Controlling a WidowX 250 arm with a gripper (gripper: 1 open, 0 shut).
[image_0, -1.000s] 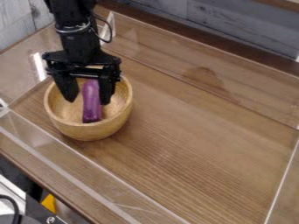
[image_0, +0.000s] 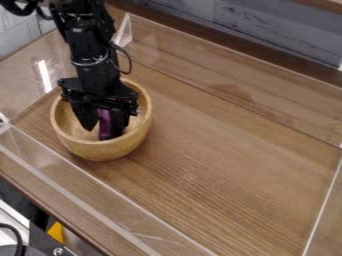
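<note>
My black gripper (image_0: 96, 100) reaches down into a round wooden bowl (image_0: 100, 148) at the left of the camera view, its fingers around the upper part of a purple object (image_0: 104, 128) inside. The purple object is partly hidden by the fingers, and I cannot tell whether they grip it.
The wooden table (image_0: 234, 160) is bare to the right of the bowl. A grey wall (image_0: 254, 30) runs along the back. Dark cables and a small yellow item lie beyond the table's lower left edge.
The gripper has drawn inward over the purple object, its fingers now closer together and covering more of it. The bowl has stayed about where it was.
</note>
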